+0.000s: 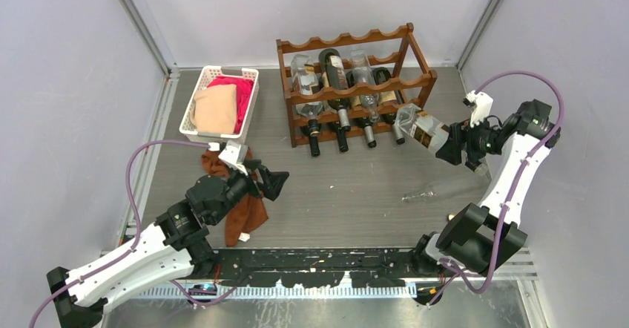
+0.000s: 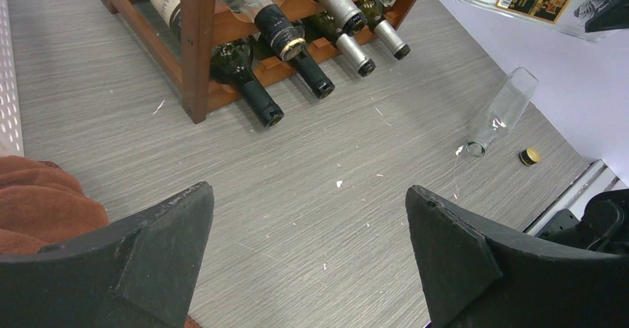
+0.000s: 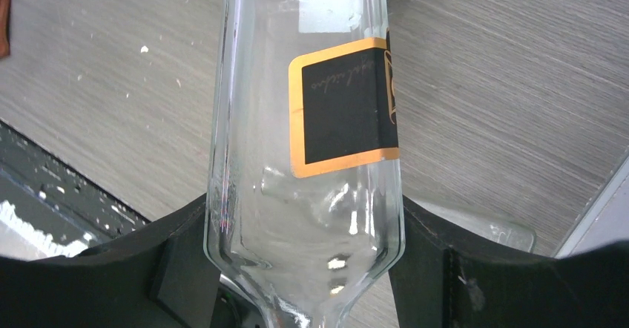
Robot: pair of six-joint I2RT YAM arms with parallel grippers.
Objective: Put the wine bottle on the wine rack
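A clear square bottle (image 1: 421, 126) with a black-and-gold label is held in the air by my right gripper (image 1: 461, 144), just right of the wooden wine rack (image 1: 417, 46); in the right wrist view the bottle (image 3: 304, 202) fills the space between the fingers. The rack holds several bottles on two levels, necks toward the front, with the top-right slot free. My left gripper (image 1: 268, 185) is open over the left part of the table, empty between its fingers.
A white basket with cloths (image 1: 199, 131) stands back left, a brown towel (image 1: 245, 217) front left. A clear empty bottle (image 2: 501, 113) lies on the table at right beside a small cap (image 2: 529, 156). The middle table is clear.
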